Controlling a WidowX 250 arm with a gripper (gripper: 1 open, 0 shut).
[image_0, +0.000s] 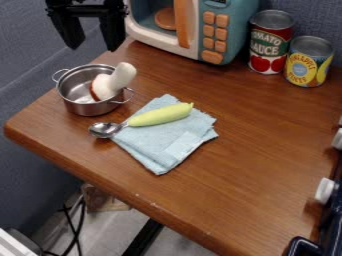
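Note:
My gripper is a black shape at the top left, above and behind a metal pot; its fingers point down, and I see nothing clearly held between them. The pot holds a white object leaning upward and a reddish-white item. A light blue cloth lies at the table's centre with a metal spoon with a pale yellow-green handle on it.
A toy microwave stands at the back, with a tomato sauce can and a yellow can to its right. A dark appliance with white knobs is at the right edge. The table's right and front are clear.

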